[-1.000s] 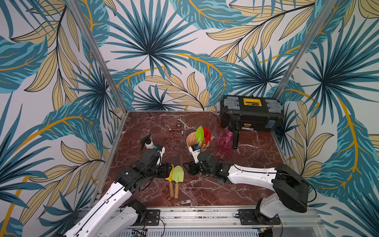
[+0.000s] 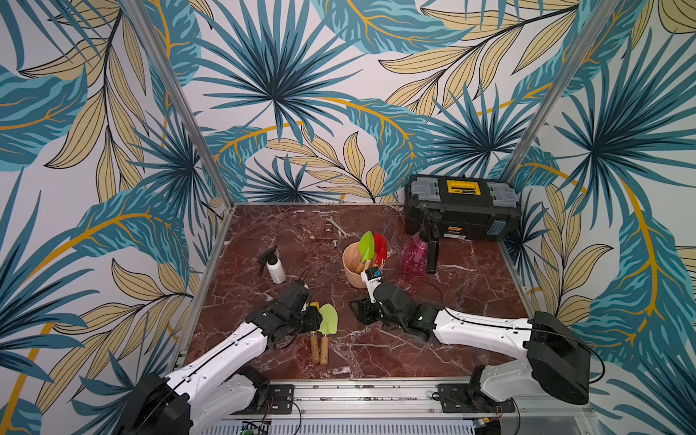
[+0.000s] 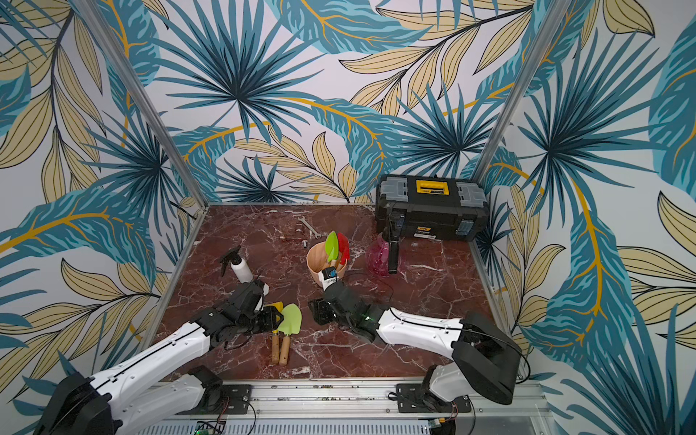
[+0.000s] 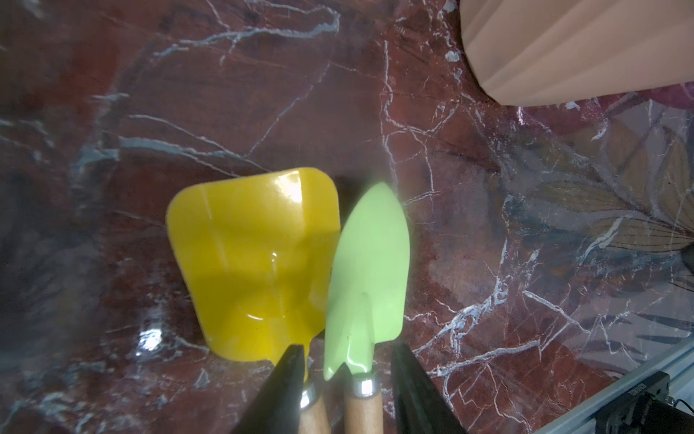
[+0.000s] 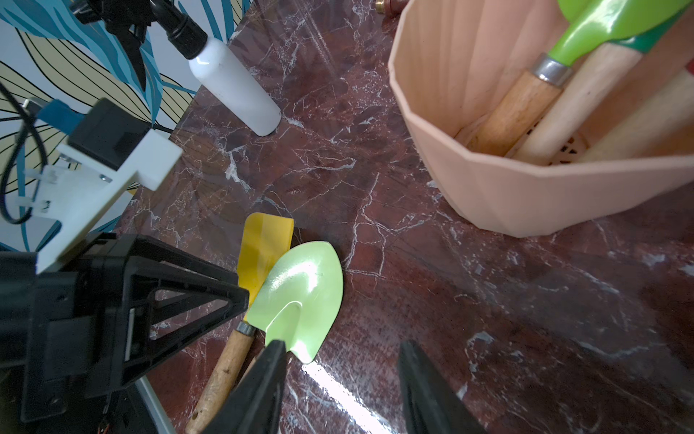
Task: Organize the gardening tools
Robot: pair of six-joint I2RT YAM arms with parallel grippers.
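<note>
A yellow shovel [image 4: 253, 260] and a pale green trowel [image 4: 368, 267] lie side by side on the marble table, wooden handles toward the robot. My left gripper [image 2: 313, 320] hovers over their necks; in the left wrist view its fingers are apart, nothing visibly held. My right gripper [image 2: 360, 311] stands right of the tools, fingers apart and empty, in front of a peach pot [image 5: 491, 195] holding green and red tools with wooden handles.
A white spray bottle [image 2: 276, 272] stands at the left, a pink sprayer [image 2: 411, 257] right of the pot. A black toolbox [image 2: 460, 210] is at the back right; small metal fittings [image 2: 322, 235] lie behind.
My left arm has moved rightward over the tools' necks. My right arm has shifted slightly to the right since a second ago.
</note>
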